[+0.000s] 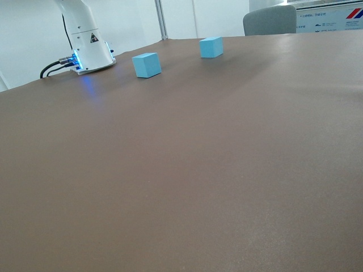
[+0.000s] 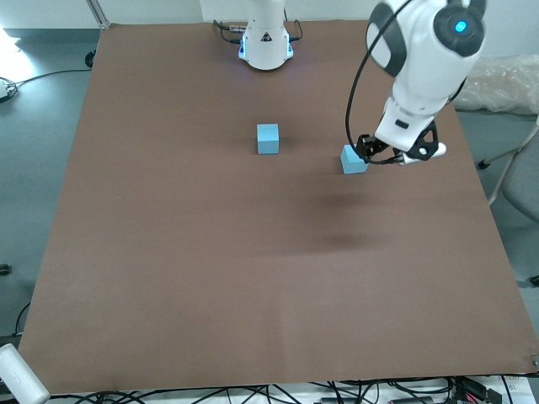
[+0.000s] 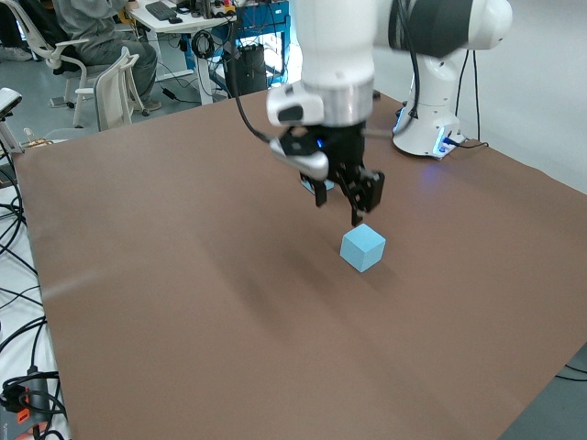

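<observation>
Two light blue cubes lie on the brown table. In the left view one (image 2: 268, 139) sits near the middle, the other (image 2: 354, 163) to its right, just below my black gripper (image 2: 376, 154). In the right view my gripper (image 3: 341, 197) points down above and beside the nearer cube (image 3: 362, 247), with the far cube mostly hidden behind it. Whether the fingers are open or shut is unclear. In the top view both cubes, one (image 1: 147, 65) and the other (image 1: 211, 47), show without the gripper.
The brown tabletop (image 2: 253, 269) is largely clear. My white robot base (image 2: 266, 42) stands at the back edge. Cables run along the near edge, and a grey chair (image 2: 522, 177) stands beside the table at the right.
</observation>
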